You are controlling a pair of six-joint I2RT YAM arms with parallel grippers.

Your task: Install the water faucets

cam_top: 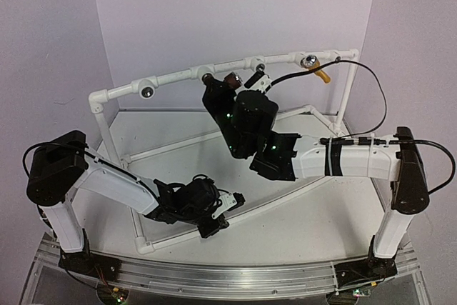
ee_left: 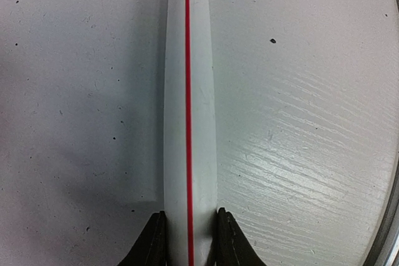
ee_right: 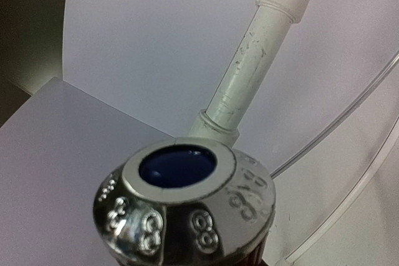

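A faucet with a chrome head (ee_right: 193, 216) and blue cap fills the lower part of the right wrist view, hiding the fingertips there. From above, its reddish-brown body (cam_top: 233, 81) shows by the upper pipe, turning along with my right gripper (cam_top: 216, 85), which appears shut on it. This is close to the second pipe fitting (cam_top: 202, 71) from the left; whether the faucet is seated there is hidden. Farther right, a yellow-handled faucet (cam_top: 321, 74) sits on the upper pipe. Low at the front, my left gripper is shut on the frame's lower white pipe (ee_left: 202, 91).
An empty fitting (cam_top: 146, 89) opens at the left of the upper pipe. Another fitting (cam_top: 257, 64) is just right of the right gripper, and one more (cam_top: 335, 56) stands near the right corner. The right arm's cable (cam_top: 378, 91) loops beside the yellow-handled faucet.
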